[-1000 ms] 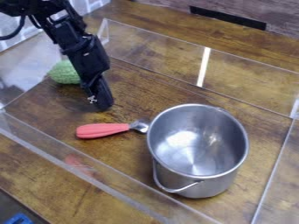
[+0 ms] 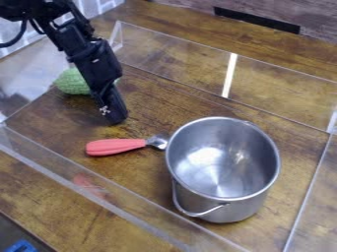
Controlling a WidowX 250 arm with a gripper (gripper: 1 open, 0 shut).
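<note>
The black gripper (image 2: 113, 112) is low over the wooden surface at upper left, shut, with nothing visible between its fingers. Just behind it lies a green bumpy object (image 2: 71, 81), partly hidden by the arm. A red-handled utensil (image 2: 116, 147) with a metal end lies below the gripper, apart from it. A steel pot (image 2: 222, 171) with a wire handle stands at the lower right.
Clear plastic walls (image 2: 279, 72) border the wooden work area (image 2: 198, 103). The surface between the gripper and the back right is bare. A dark blue item (image 2: 16, 240) shows at the bottom-left corner.
</note>
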